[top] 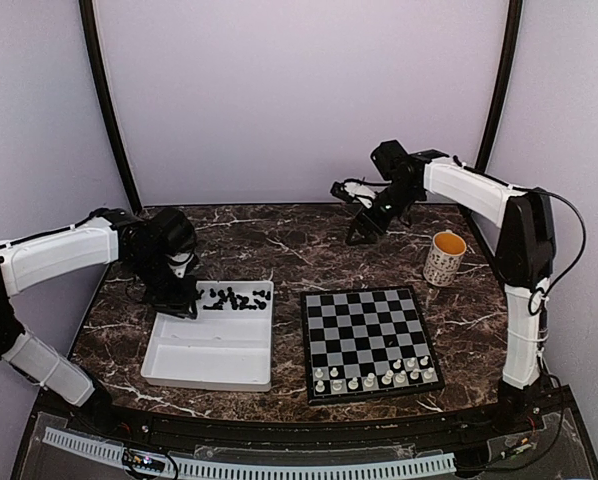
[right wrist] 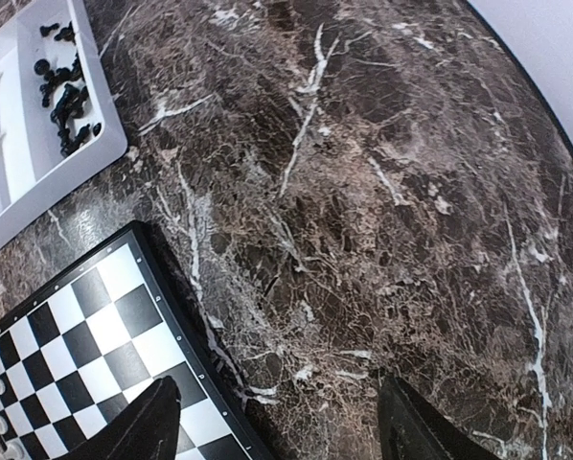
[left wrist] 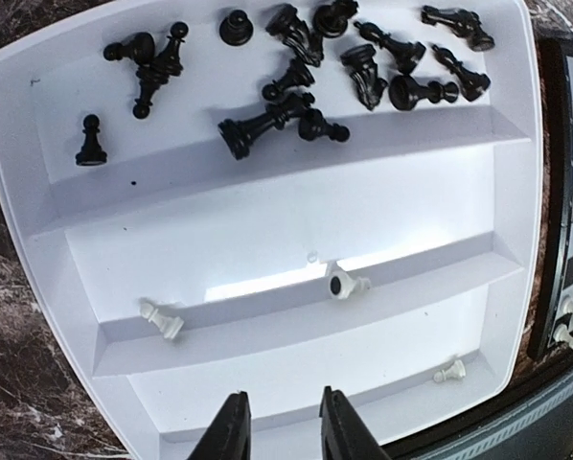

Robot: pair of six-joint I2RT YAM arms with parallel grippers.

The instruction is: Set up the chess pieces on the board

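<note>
The chessboard (top: 364,335) has white pieces standing along its near rows. The white tray (top: 207,365) holds black pieces (left wrist: 253,126), mostly lying, in its back compartment; in the left wrist view several white pieces (left wrist: 162,321) lie lower in it. My left gripper is over the tray's left part, fingers apart, nothing between them. My right gripper hangs over the table beyond the board's far edge, fingers apart and empty.
An orange-lined patterned mug (top: 444,259) stands right of the board. Bare marble table (top: 279,240) stretches behind the tray and board. Walls bound the sides and back.
</note>
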